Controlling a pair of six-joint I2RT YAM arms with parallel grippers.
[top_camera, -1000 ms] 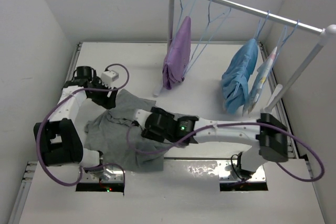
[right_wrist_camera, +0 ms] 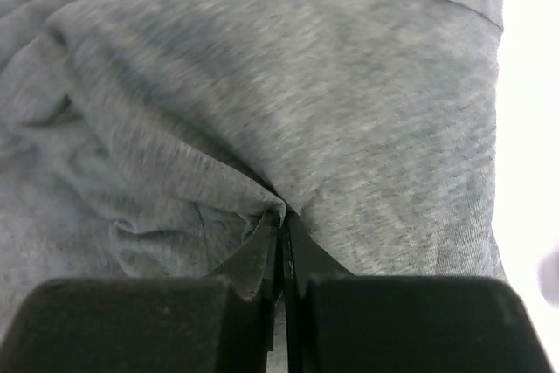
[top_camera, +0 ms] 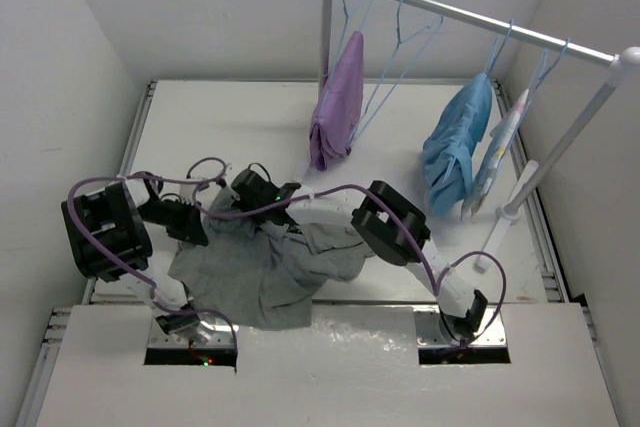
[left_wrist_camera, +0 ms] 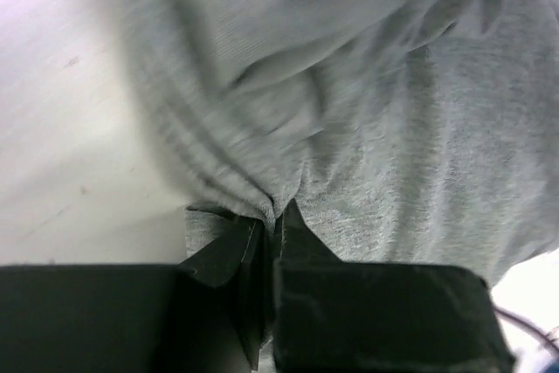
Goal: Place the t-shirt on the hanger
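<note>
The grey t-shirt [top_camera: 240,282] lies rumpled on the table's left half, its lower end reaching past the front edge. In the left wrist view, my left gripper is shut where a fold of the grey cloth gathers between its tips. My right gripper is likewise shut on a pinched fold in the right wrist view. From the top, both grippers are at the shirt's upper part, and the right arm hides some of it. A bare light-blue hanger [top_camera: 399,44] hangs from the rail.
The white rack rail [top_camera: 460,15] crosses the back right. A purple garment [top_camera: 338,107], a blue garment [top_camera: 457,142] and a pale patterned garment [top_camera: 495,162] hang there. Bare table [top_camera: 220,117] shows behind the shirt.
The right arm has swept leftward onto the shirt's upper part. My left gripper has come down toward the front onto the cloth. The shirt's upper part is now more bunched.
</note>
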